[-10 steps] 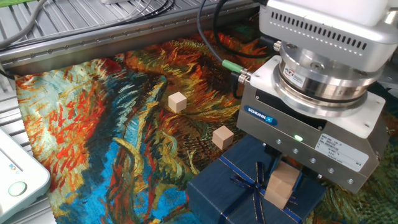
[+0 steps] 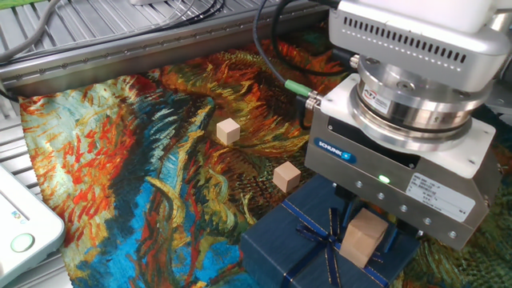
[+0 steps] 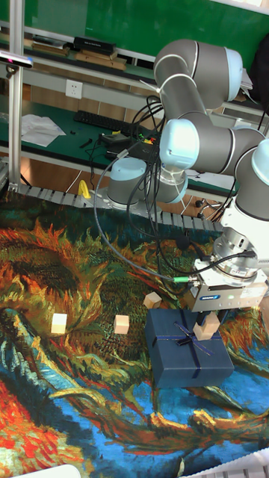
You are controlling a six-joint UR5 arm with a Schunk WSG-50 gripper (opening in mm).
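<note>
A pale wooden block [image 2: 364, 238] rests on top of the dark blue gift box [image 2: 272, 240], beside its ribbon bow. It looks taller than a single cube; whether it is two stacked cubes I cannot tell. My gripper [image 2: 374, 224] is right over the box, its dark fingers on either side of the block and spread apart, with gaps showing. In the other view the block [image 3: 207, 325] sits on the box [image 3: 171, 362] under the gripper body, which partly hides the fingers.
Loose wooden cubes lie on the painted cloth left of the box: one [image 3: 152, 300] close to it, one [image 3: 121, 324] farther off, and one [image 3: 59, 323] at the left. A white device [image 2: 28, 228] stands at the lower left. Open cloth lies between.
The fingers have spread away from the block, which they stood close against earlier. The gripper body has barely shifted; block, box and cubes keep their places.
</note>
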